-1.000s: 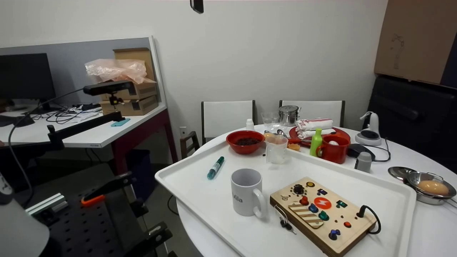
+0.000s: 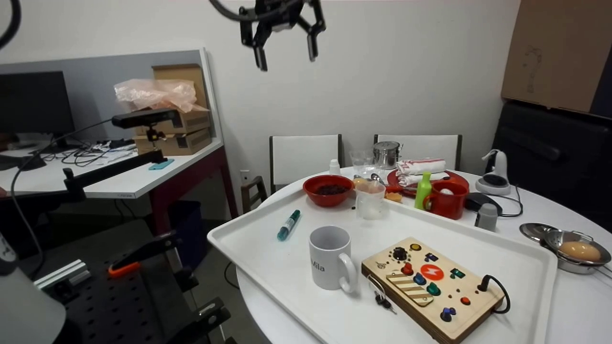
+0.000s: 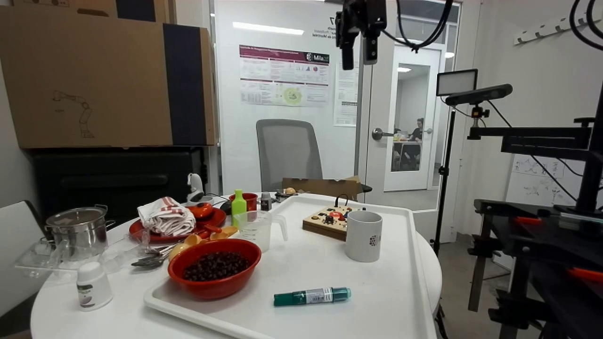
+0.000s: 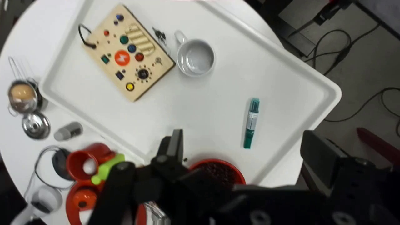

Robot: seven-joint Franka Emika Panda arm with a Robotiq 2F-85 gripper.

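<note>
High above the table, my gripper [image 2: 287, 59] stands open with nothing between its fingers. In the wrist view the fingers [image 4: 176, 144] are spread wide, looking down on the white tray [image 4: 311, 120]. A green marker [image 4: 252, 123] lies on the tray, roughly below the gap. A white mug [image 2: 331, 258] stands upright and empty beside a wooden board with knobs and switches [image 2: 436, 286]. The red bowl [image 3: 215, 285] holds dark beans and sits at the tray's corner; my gripper partly hides it in the wrist view. Near the bowl is a clear measuring cup [image 3: 254, 231].
Beyond the tray's edge stand a green bottle [image 2: 423, 191], a red mug [image 2: 450, 198], a grey shaker [image 2: 486, 217] and a metal pot [image 3: 77, 234]. A folded towel [image 3: 165, 216] rests on a red plate. The tray's middle is mostly clear.
My gripper has come lower into exterior view 1, where only one fingertip showed at the top edge before. The objects on the table have not moved.
</note>
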